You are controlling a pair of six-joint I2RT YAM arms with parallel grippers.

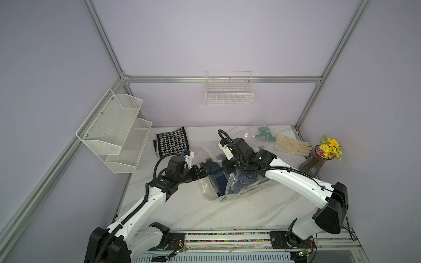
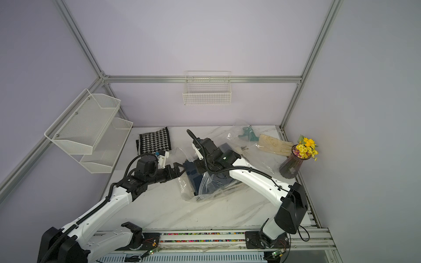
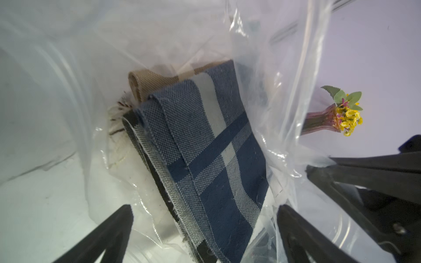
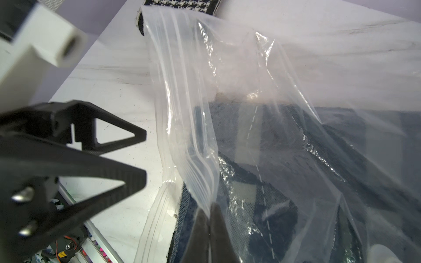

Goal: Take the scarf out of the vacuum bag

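Note:
The clear vacuum bag (image 4: 272,61) lies on the middle of the table, its mouth facing left. Inside, the navy plaid scarf (image 3: 206,166) is folded, with tan and black layers at its edge, visible through the opening in the left wrist view. My left gripper stands open at that mouth, fingers either side of the scarf's near end, nothing held. My right gripper is shut on the zip edge of the bag, which it lifts over the scarf.
A houndstooth cloth (image 1: 172,142) lies back left. Beige gloves (image 1: 293,145) and a teal item in plastic are back right, beside a flower vase (image 1: 312,165). The front table is clear.

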